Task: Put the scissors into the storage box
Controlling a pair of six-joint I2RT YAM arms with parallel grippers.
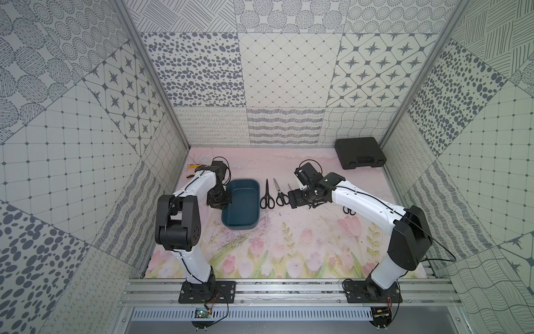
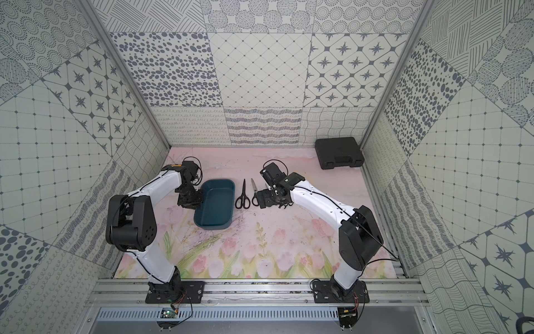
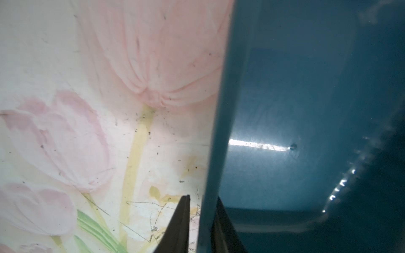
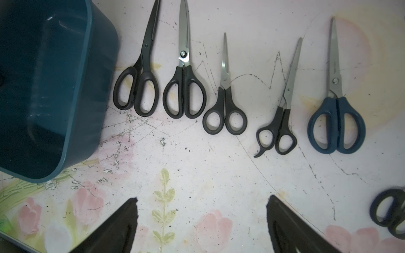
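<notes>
The empty blue storage box point(image 1: 240, 206) sits left of centre. My left gripper point(image 1: 221, 198) is at its left wall; in the left wrist view its fingertips point(image 3: 183, 202) straddle the rim, which lies between them. My right gripper hangs open above the table, empty. Below it lie black-handled scissors point(image 4: 144, 80), silver-bladed ones point(image 4: 189, 88), smaller ones point(image 4: 224, 80), a pair with a finger hook point(image 4: 287, 97), blue-handled scissors point(image 4: 335, 109) and another pair point(image 4: 386, 202) at the right edge, in a row right of the box.
A black case point(image 1: 359, 153) lies at the back right. Yellow-handled items point(image 1: 194, 166) lie at the back left, partly behind the left arm. The front of the table is clear.
</notes>
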